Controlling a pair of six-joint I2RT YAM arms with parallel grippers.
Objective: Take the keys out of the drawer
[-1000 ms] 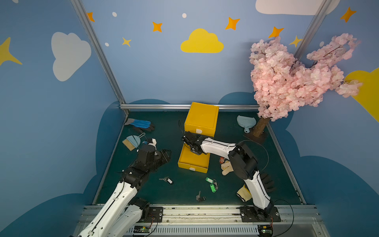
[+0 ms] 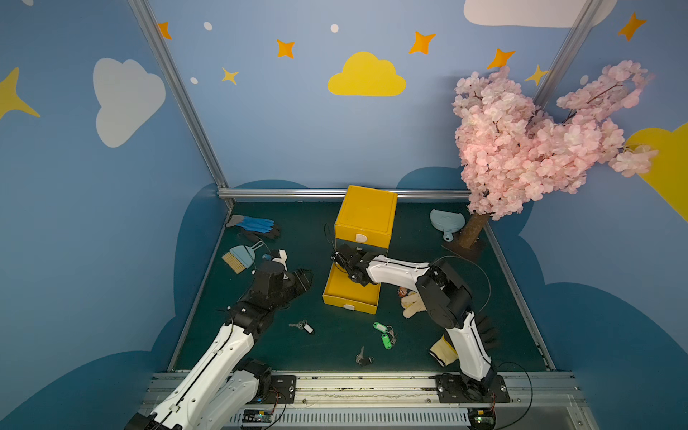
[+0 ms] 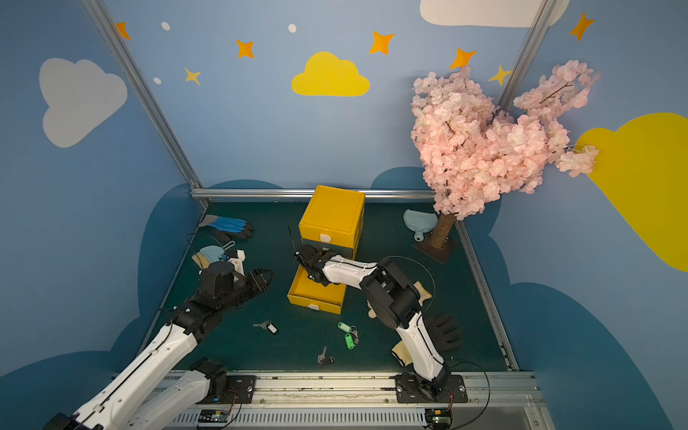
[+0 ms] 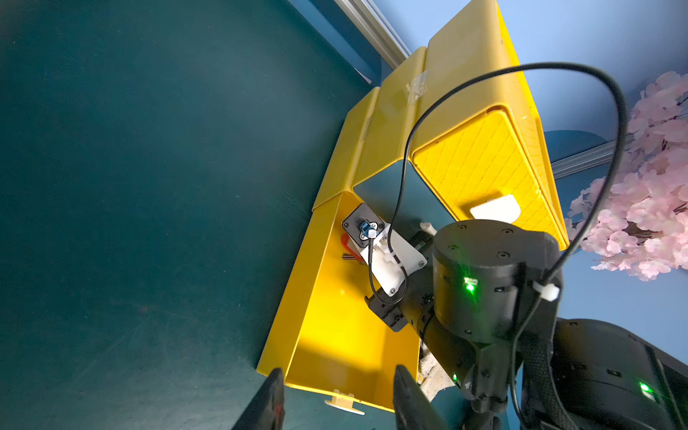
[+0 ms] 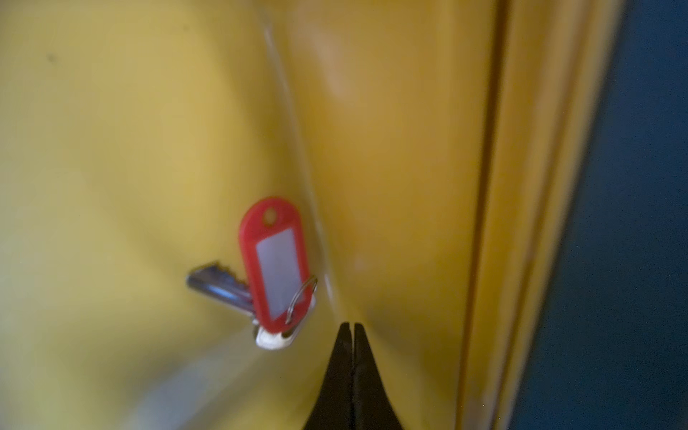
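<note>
The lower drawer [image 2: 349,296] of the yellow cabinet [image 2: 367,210] stands pulled out. In it, near a side wall, lies a key with a red tag, a white label and a small ring; the left wrist view shows a bit of the red tag [image 4: 348,244] beyond my right arm. My right gripper is inside the drawer, its fingertips together beside the tag and apart from it, with nothing between them. Left of the drawer, my left gripper is open and empty; in the left wrist view its fingers frame the drawer's front handle [image 4: 344,404].
On the table in front lie other keys: one with a white tag [image 2: 308,328], a set with green tags [image 2: 387,337] and a dark one [image 2: 363,357]. Gloves [image 2: 413,304] lie right of the drawer. A brush [image 2: 242,256] is at the left.
My right wrist has tilted a little at the drawer and has come a little nearer the front. The left arm has shifted slightly to the right. The drawer has not moved.
</note>
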